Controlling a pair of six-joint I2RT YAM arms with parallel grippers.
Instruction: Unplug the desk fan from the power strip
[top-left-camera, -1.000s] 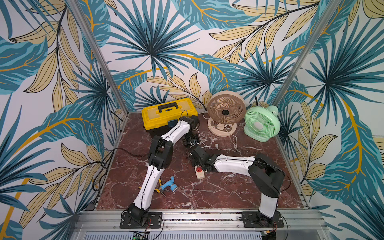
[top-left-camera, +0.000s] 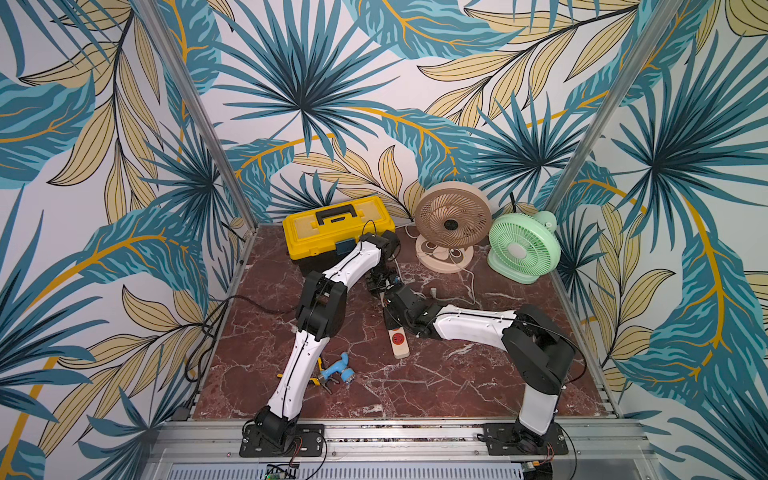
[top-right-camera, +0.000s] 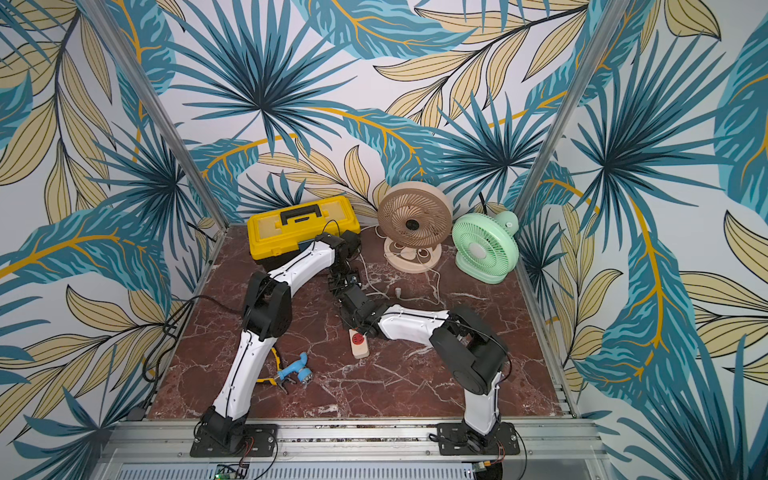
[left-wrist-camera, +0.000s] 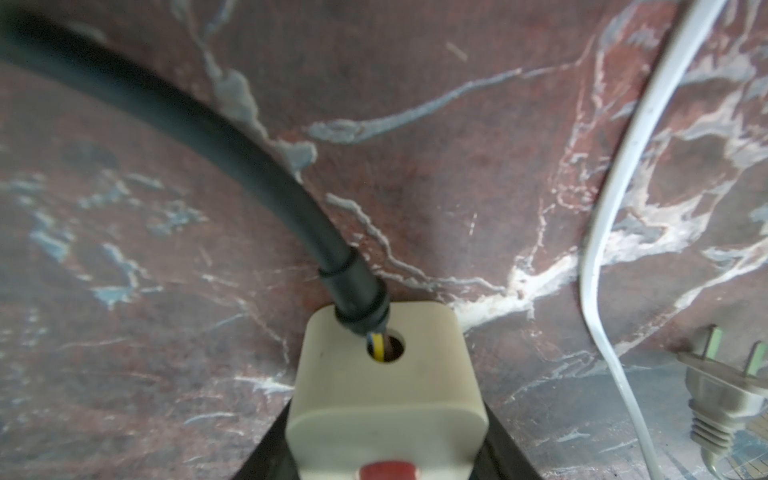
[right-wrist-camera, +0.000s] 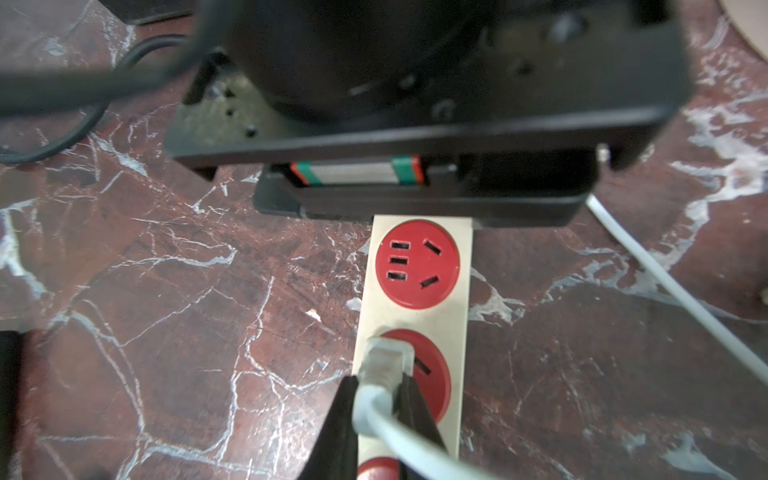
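The cream power strip (top-left-camera: 397, 344) lies mid-table, with red sockets (right-wrist-camera: 416, 262). My left gripper is shut on its far, cord end, where the black cord enters. In the right wrist view a white plug (right-wrist-camera: 382, 360) sits in the strip's second visible socket. My right gripper is over it, dark fingers on either side of the plug; whether they grip it is unclear. A brown desk fan (top-left-camera: 450, 212) and a mint fan (top-left-camera: 520, 248) stand at the back right. Another white plug (left-wrist-camera: 720, 392) lies loose beside the strip.
A yellow toolbox (top-left-camera: 328, 228) stands at the back left. A blue tool (top-right-camera: 294, 369) and yellow-handled tool lie front left, beside my left arm. White cables run over the table right of the strip. The front middle is fairly clear.
Since a second ago my right gripper has shifted slightly back and rightward along the strip, uncovering more of its near end. The left arm looks unchanged.
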